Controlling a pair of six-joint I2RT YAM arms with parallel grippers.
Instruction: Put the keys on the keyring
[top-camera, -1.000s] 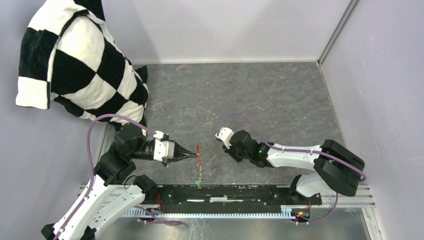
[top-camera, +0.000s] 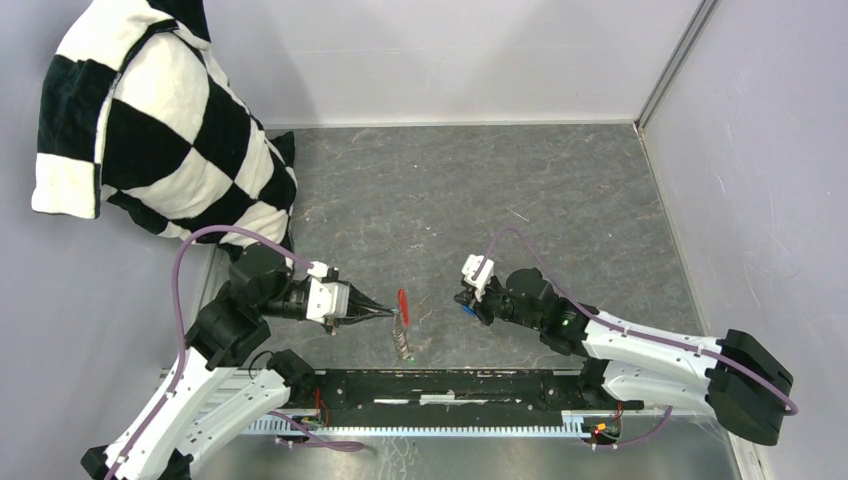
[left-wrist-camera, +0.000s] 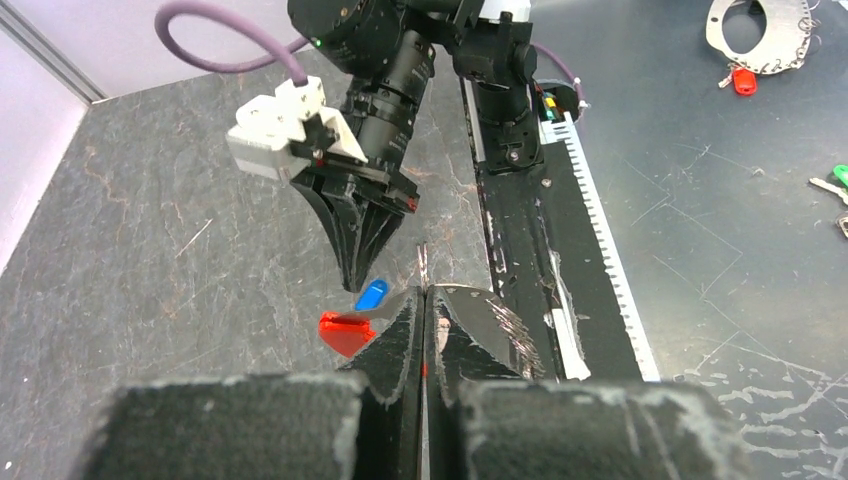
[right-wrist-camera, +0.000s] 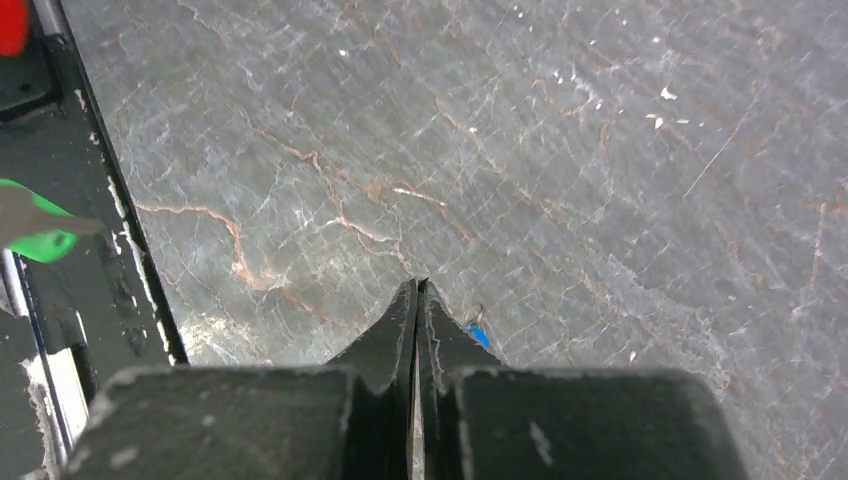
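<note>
My left gripper (top-camera: 392, 311) is shut on the metal keyring, which hangs from its fingertips with a red key on it; a green key (right-wrist-camera: 35, 235) shows low on it in the right wrist view. A blue key (right-wrist-camera: 478, 334) with a small ring lies on the grey floor under my right gripper. The right fingertips are close together above and beside it; whether they are slightly parted is hard to tell.
A black rail (top-camera: 350, 395) with a white toothed strip runs along the front edge. A checkered cushion (top-camera: 170, 130) leans at the back left. The back and middle of the grey floor are clear. Pale walls bound it.
My right arm has moved right and toward the front, uncovering the blue key in the top view. The hanging keyring has swung and turned slightly. The left arm stays still.
</note>
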